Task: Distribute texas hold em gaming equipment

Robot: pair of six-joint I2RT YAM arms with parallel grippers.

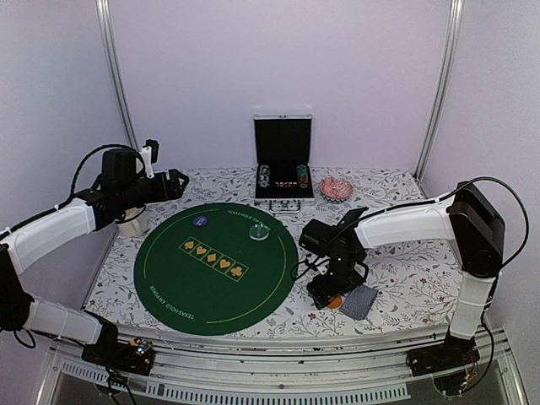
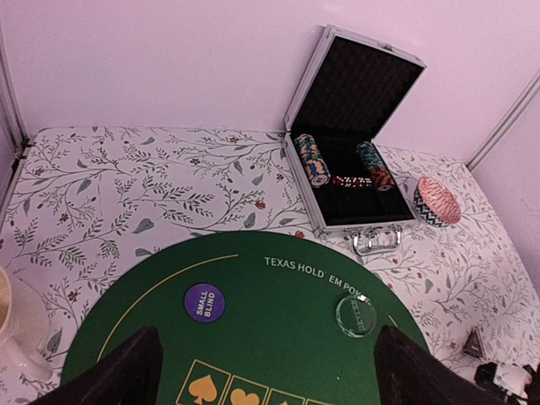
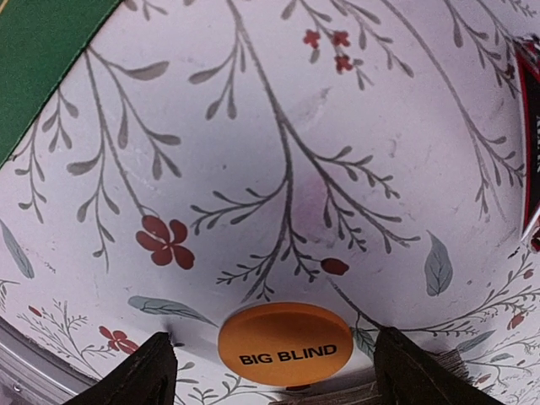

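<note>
An orange BIG BLIND disc (image 3: 285, 344) lies on the patterned cloth, between the two parted fingers of my right gripper. From above, that gripper (image 1: 325, 295) partly covers the disc (image 1: 335, 302). Beside it is a grey card deck (image 1: 360, 302). On the green poker mat (image 1: 169, 287) lie a purple SMALL BLIND disc (image 2: 204, 302) and a clear, greenish round piece (image 2: 356, 315). My left gripper hangs open over the mat's left side, nothing between its fingers. The open chip case (image 1: 284, 187) at the back holds chip stacks and red dice.
A red-patterned bowl (image 1: 336, 189) stands right of the case. At the far left, a white cup (image 2: 21, 325) is partly cut off. Bare cloth (image 1: 405, 278) extends right of the deck. The table's front edge (image 1: 253, 337) runs close to the disc.
</note>
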